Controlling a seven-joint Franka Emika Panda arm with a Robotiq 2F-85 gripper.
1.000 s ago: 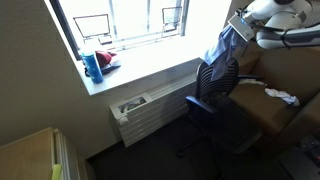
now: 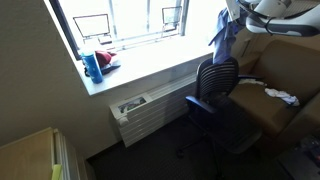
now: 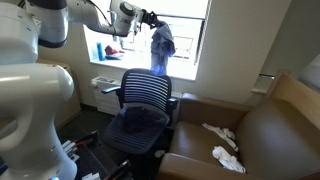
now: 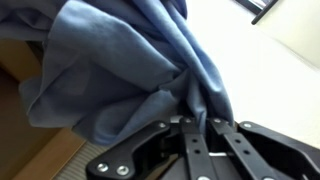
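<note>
A blue-grey cloth [image 4: 130,60] is pinched in my gripper, which is shut on it; the folds cover the fingertips in the wrist view. In exterior view 2 the cloth [image 3: 162,48] hangs down from the gripper [image 3: 150,20], in front of the window and above the black mesh office chair [image 3: 146,90]. From exterior view 1, the cloth [image 2: 223,36] dangles over the chair's backrest [image 2: 216,76], apparently clear of it.
A brown sofa [image 3: 200,118] with white cloths [image 3: 228,158] on its seat stands right of the chair. On the window sill [image 2: 150,62] are a blue bottle [image 2: 92,67] and a red item [image 2: 103,58]. A white heater [image 2: 150,112] runs below the sill.
The arm has risen, lifting the cloth from low at the chair's backrest to higher above it. Chair, sofa and sill items have stayed put.
</note>
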